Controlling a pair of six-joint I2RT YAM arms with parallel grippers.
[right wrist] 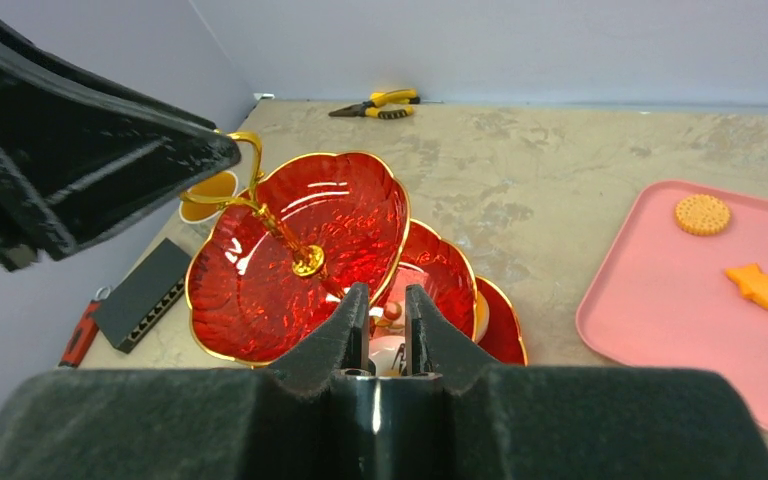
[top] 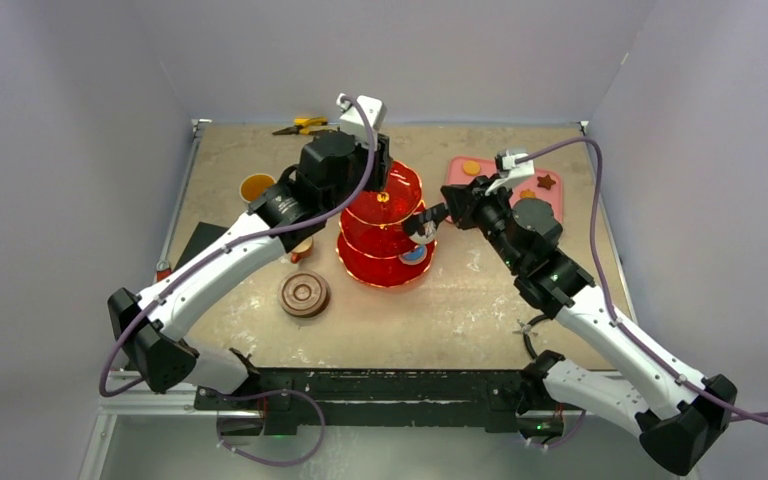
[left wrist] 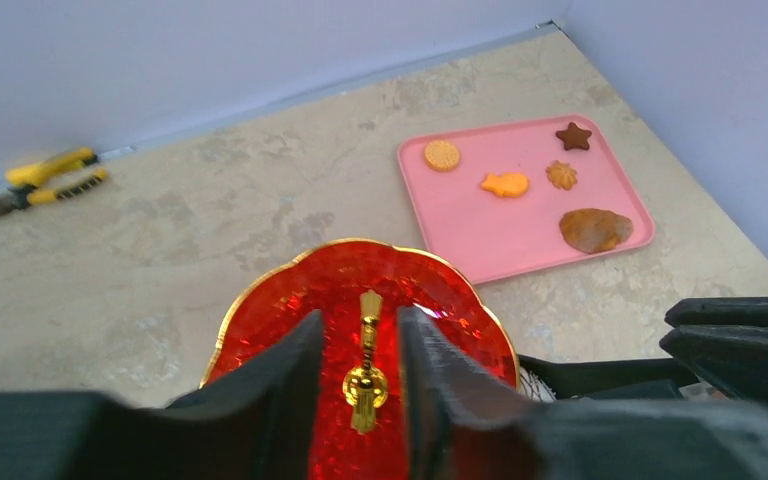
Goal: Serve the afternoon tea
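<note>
The red, gold-rimmed tiered stand (top: 380, 203) occupies the middle of the table. Over its top tier is my left gripper. Its fingers straddle the gold handle (left wrist: 367, 345), with a gap on each side in the left wrist view. Seen from the right wrist, a black left finger (right wrist: 215, 150) reaches the handle's loop. My right gripper comes in from the right beside the lower tiers, nearly shut on a small white piece (right wrist: 387, 352); a red bit shows above it. Fingers hide most of this piece. A blue-and-white item (top: 413, 255) rests on the bottom tier.
The pink tray (left wrist: 480, 235) carries several treats at the right. Left of the stand are an orange-lined cup (top: 257, 187), a brown cup (top: 301, 250) and a round brown lidded item (top: 304, 294). Yellow-handled pliers (right wrist: 380, 104) lie behind. The front right has a black cable-like item.
</note>
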